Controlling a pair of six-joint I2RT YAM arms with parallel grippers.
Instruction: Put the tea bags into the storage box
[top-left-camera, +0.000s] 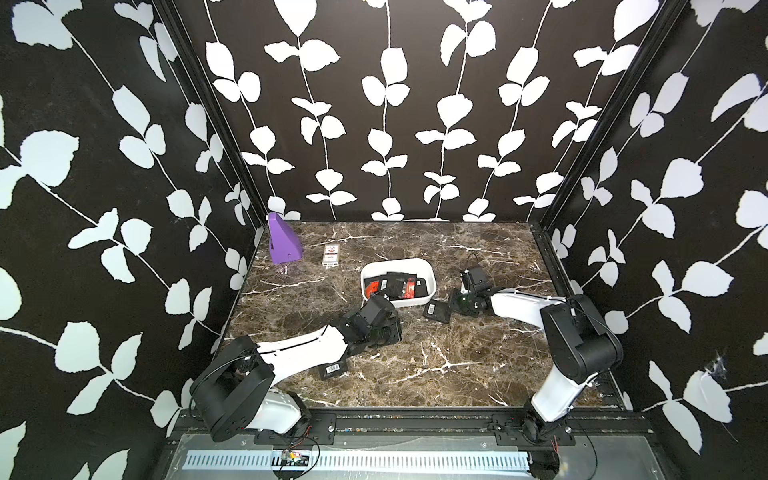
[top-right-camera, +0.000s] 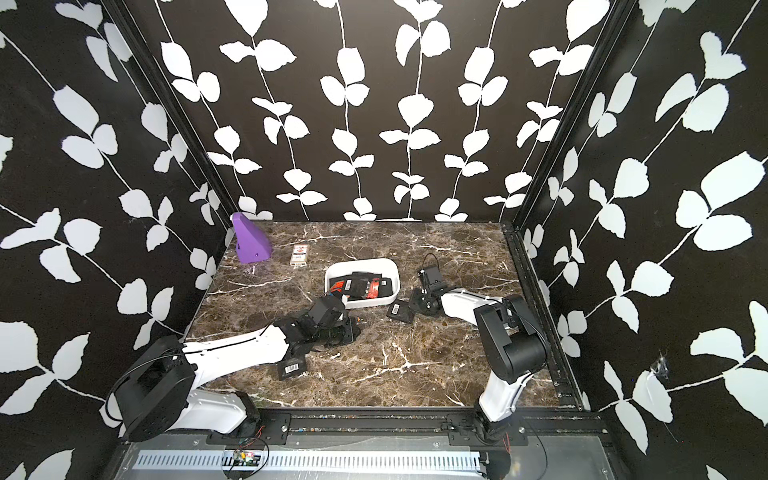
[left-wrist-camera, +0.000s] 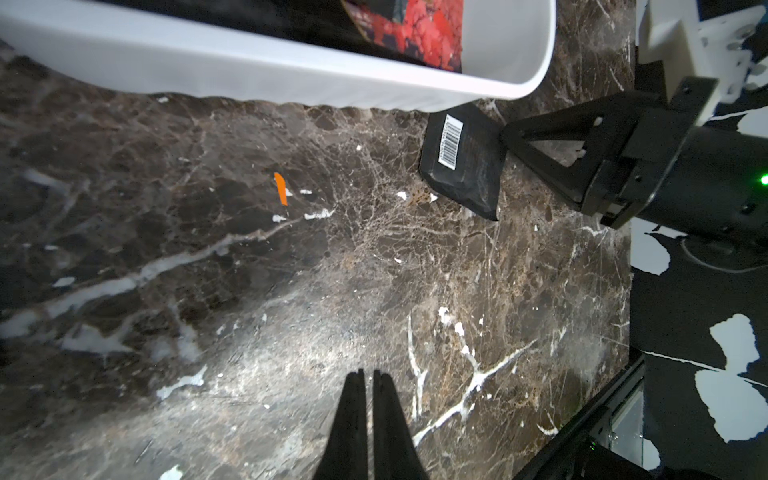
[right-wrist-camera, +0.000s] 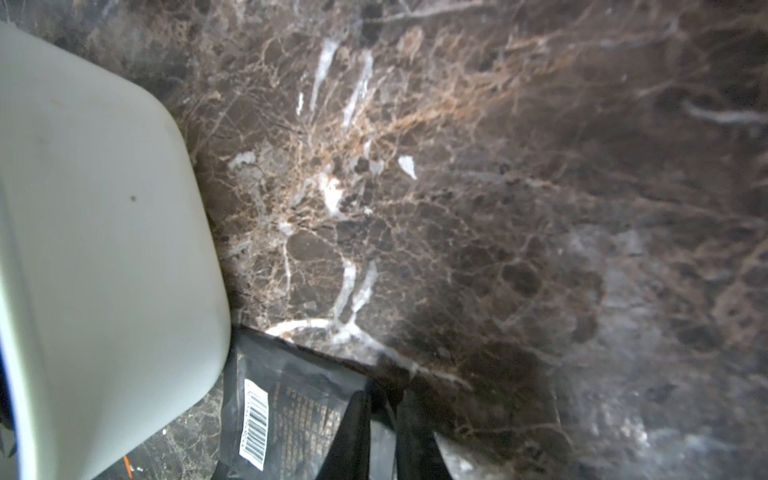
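Observation:
A white storage box (top-left-camera: 432, 277) stands mid-table with several black and red tea bags (top-left-camera: 396, 285) inside. One loose black tea bag (left-wrist-camera: 464, 160) with a barcode lies flat by the box's front right corner. My right gripper is at that bag's right edge, fingers a little apart, with part of the bag showing in the narrow gap. The left wrist view shows its fingers (left-wrist-camera: 548, 164) touching the bag or just over it. My left gripper is shut, empty, over bare tabletop before the box. Another black tea bag (top-left-camera: 333, 369) lies beneath the left forearm.
A purple block (top-left-camera: 284, 240) and a small white-and-red packet (top-left-camera: 331, 255) stand at the back left. Patterned walls enclose the table on three sides. The front centre and the back right of the marble top (top-left-camera: 448, 376) are clear.

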